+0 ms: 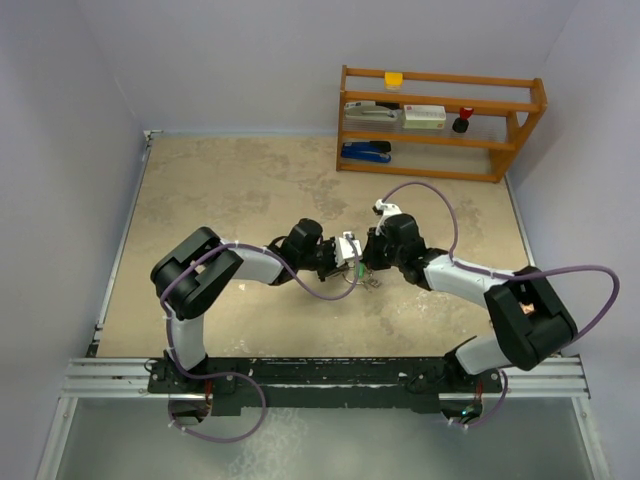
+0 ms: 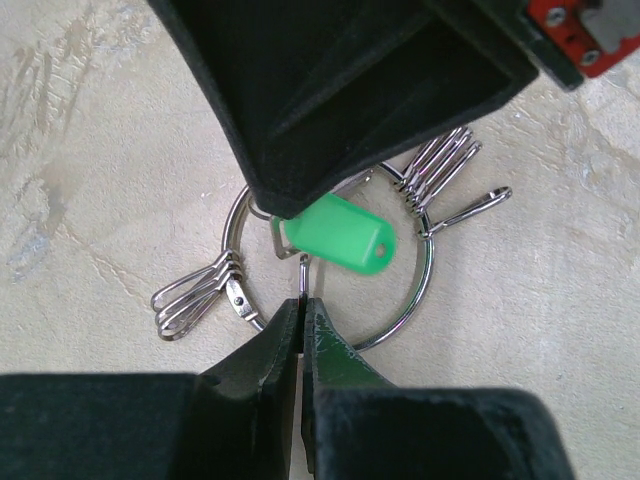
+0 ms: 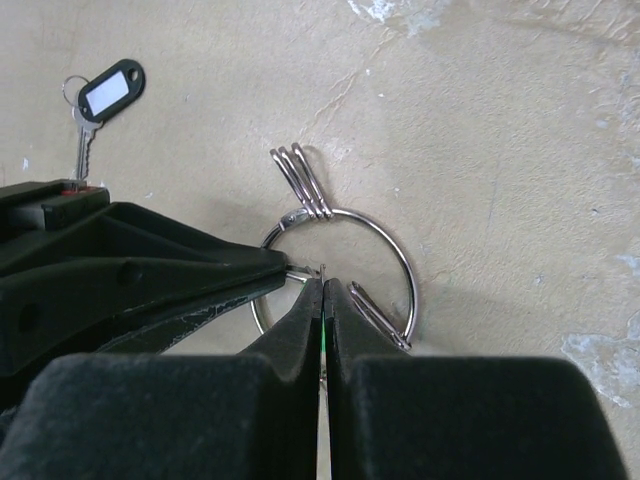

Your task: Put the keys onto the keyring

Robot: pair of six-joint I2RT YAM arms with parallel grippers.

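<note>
A large metal keyring (image 2: 424,280) with several wire hooks (image 2: 190,296) lies around the work spot. Shut at its near edge, my left gripper has one thin wire hook (image 2: 304,272) sticking out from its fingertips. In the right wrist view, my right gripper is shut, with a sliver of metal at its tips. A green key tag (image 2: 345,235) hangs just beneath the right gripper, over the ring's middle, with a small wire loop (image 2: 282,242) at its end. The right fingers hide most of the key.
Another key (image 3: 84,145) with a black tag (image 3: 110,92) lies apart on the table. A wooden rack (image 1: 440,140) with stationery stands at the back right. Table space at the back left is clear.
</note>
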